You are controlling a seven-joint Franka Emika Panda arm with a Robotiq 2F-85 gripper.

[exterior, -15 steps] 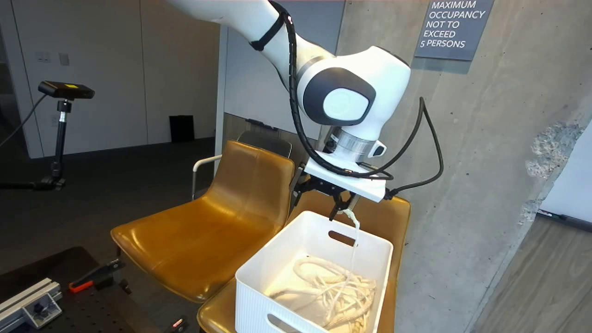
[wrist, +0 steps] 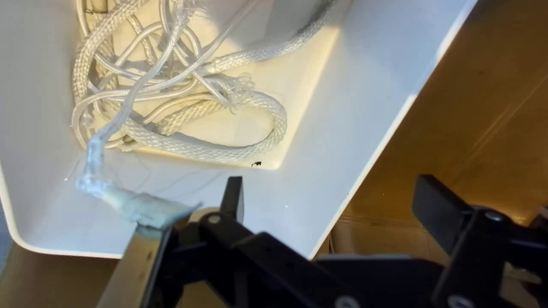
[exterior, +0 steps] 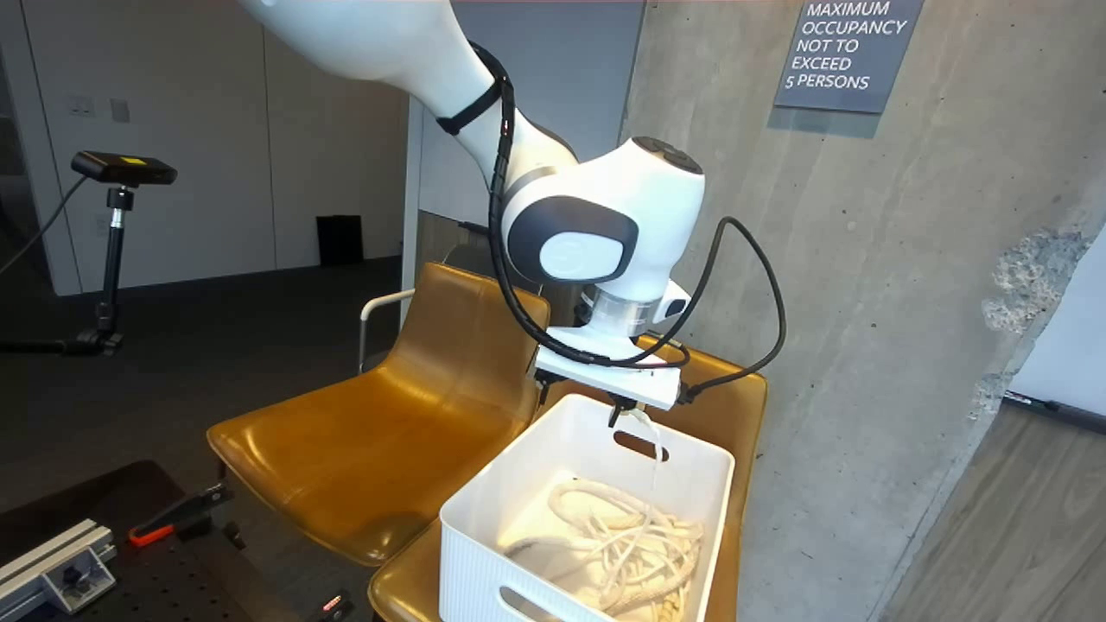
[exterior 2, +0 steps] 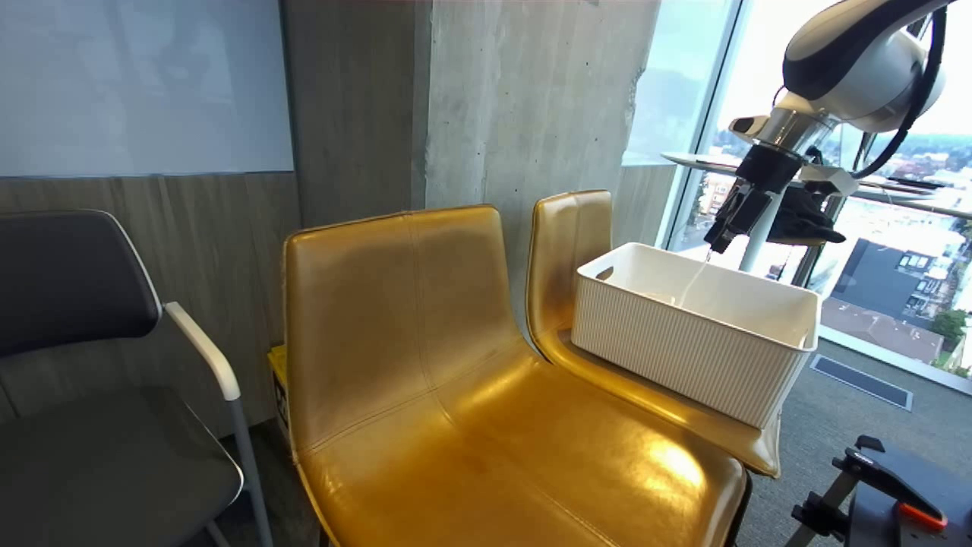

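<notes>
My gripper is open, its two black fingers (wrist: 233, 197) wide apart with nothing between them. A white bin (exterior: 482, 518) stands below it. Inside lies a tangle of white ropes and cords (wrist: 231, 151), some with frayed ends. One thin strand rises from the tangle to a pale, wrapped-looking end (wrist: 149, 208), which hangs at the outer side of the left finger's linkage, outside the fingers. How that end is caught there cannot be made out. In the wrist view, one finger is over the bin's wall and the other is beyond its rim, over the chair.
The bin sits on a tan chair (exterior 2: 765, 451), with a second tan chair (exterior 2: 410, 337) beside it. A concrete wall (exterior: 881, 311) rises behind. A dark table with tools (exterior: 181, 518) stands at the lower left. The bin has bare floor beside the ropes.
My arm has moved left and down in exterior view 1, bringing the gripper closer to the bin's rim. The strand still hangs from its side; the bin has stayed put.
</notes>
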